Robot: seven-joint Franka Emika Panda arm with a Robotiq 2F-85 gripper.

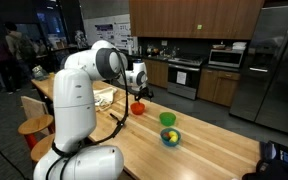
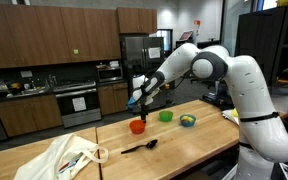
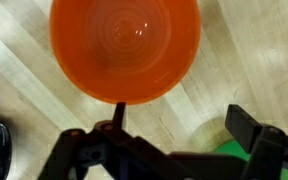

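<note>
An orange-red bowl lies empty on the wooden table, filling the upper part of the wrist view. My gripper is open, with nothing between its fingers, and the bowl's near rim lies beyond the fingertips. From outside, the gripper appears just above the orange-red bowl. A green bowl stands to the right; part of its rim shows beneath the right finger in the wrist view. Closer to the arm's base sits a blue bowl holding yellow and other small items.
A black ladle-like utensil lies on the table near the orange-red bowl. White cloth covers the table's left part in the second exterior view. Bare wood extends right of the bowls.
</note>
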